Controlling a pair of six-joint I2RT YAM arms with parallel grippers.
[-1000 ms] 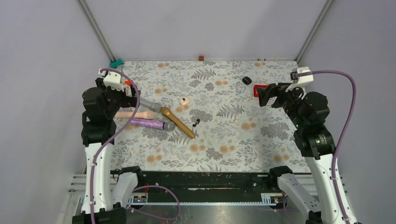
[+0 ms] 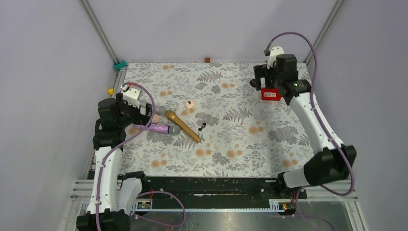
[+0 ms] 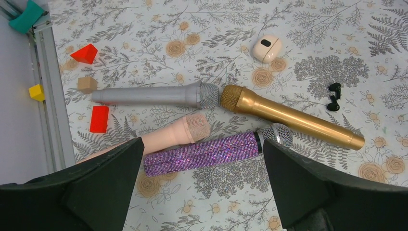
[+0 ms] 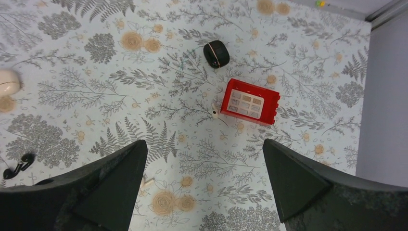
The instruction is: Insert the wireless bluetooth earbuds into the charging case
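Two black earbuds lie close together on the patterned cloth near the table's middle; in the left wrist view one earbud [image 3: 335,89] is just above the other earbud [image 3: 333,104]. A small black case [image 4: 216,54], closed, rests at the back right, and a pale pink case [image 3: 267,48] lies back-left of the earbuds. My right gripper is open above the table at the back right, near the black case, nothing between its fingers. Over the microphones at the left hangs my left gripper, also open and holding nothing.
Grey [image 3: 144,96], gold [image 3: 293,119], pink [image 3: 168,135] and purple glittery microphones [image 3: 202,154] crowd the left side. Small blocks lie beyond them. A red tray [image 4: 250,102] sits beside the black case. The cloth's centre and front right are clear.
My right arm has swung back and left, its gripper now hiding part of the black case in the top view. The left gripper has moved slightly right and forward. The objects have not moved.
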